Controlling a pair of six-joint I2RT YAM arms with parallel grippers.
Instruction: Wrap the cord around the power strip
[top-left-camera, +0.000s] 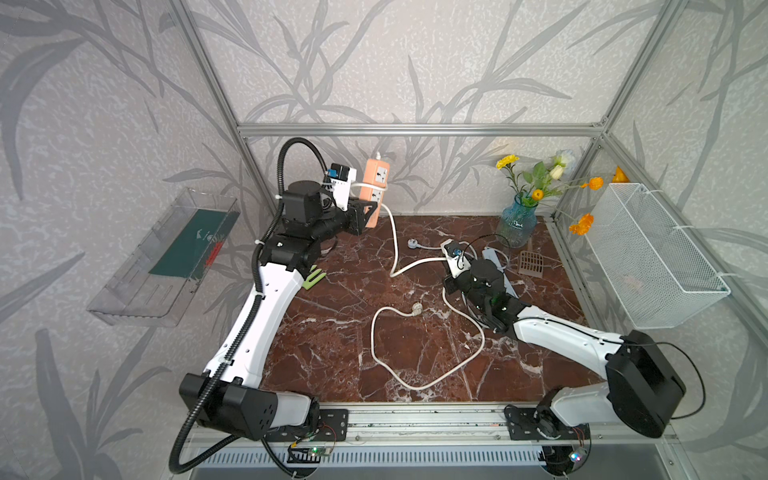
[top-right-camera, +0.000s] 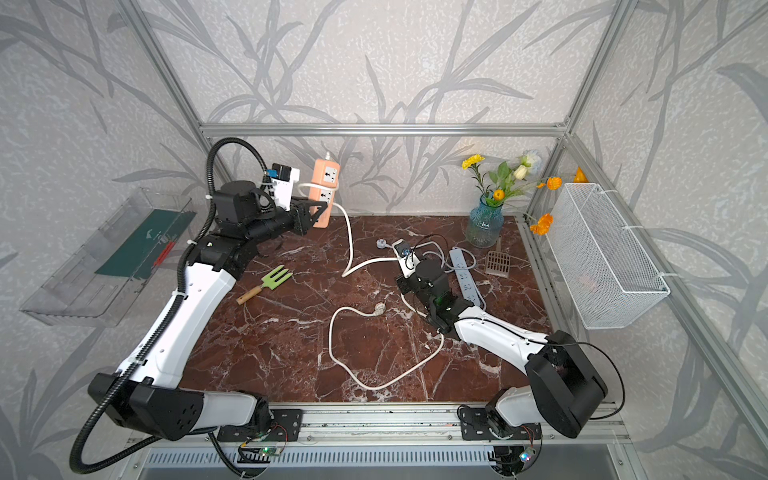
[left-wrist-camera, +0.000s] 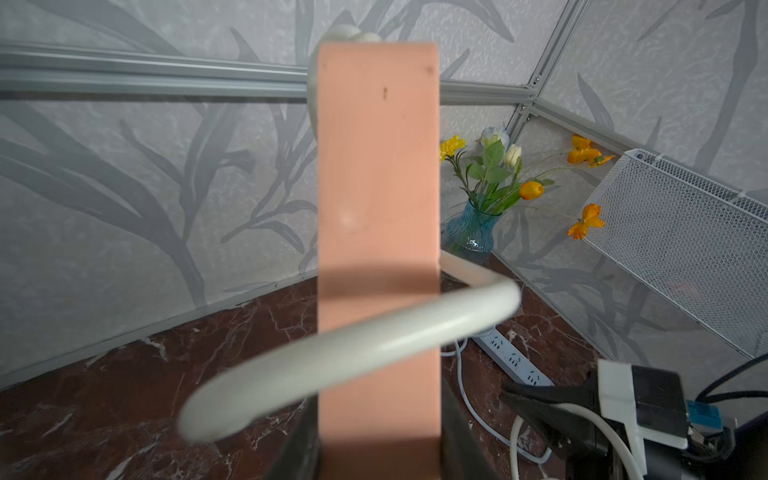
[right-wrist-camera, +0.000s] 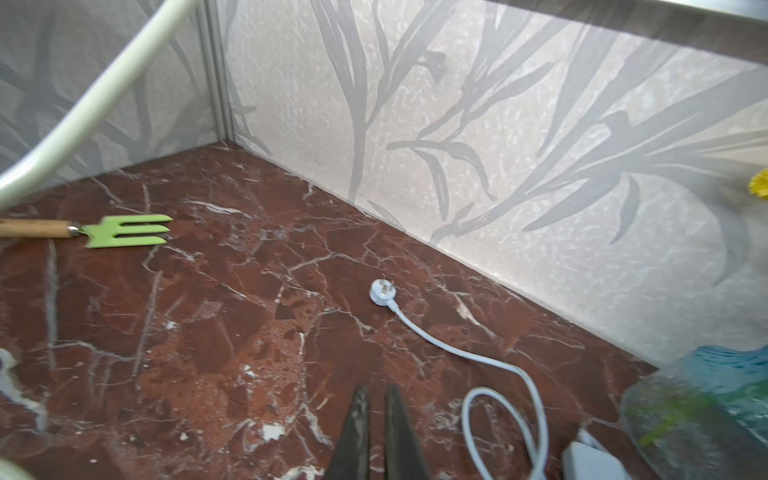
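My left gripper (top-left-camera: 366, 209) holds the peach power strip (left-wrist-camera: 376, 176) upright in the air at the back left of the table, shut on its lower part. The white cord (left-wrist-camera: 360, 344) loops round the strip's middle, hangs down from it and continues along the table (top-left-camera: 328, 352), ending in a plug (top-right-camera: 379, 309). My right gripper is low over the middle-right of the table, below and right of the strip; it is shut, with nothing clearly between its fingers, and the cord runs close by it in the top views.
A white power strip (top-right-camera: 466, 276) with its cord, a flower vase (top-right-camera: 484, 224) and a brown slotted scoop (top-right-camera: 497, 264) lie or stand at the right. A green fork (top-right-camera: 274, 280) lies at the left. Baskets (top-left-camera: 656, 256) hang at both sides.
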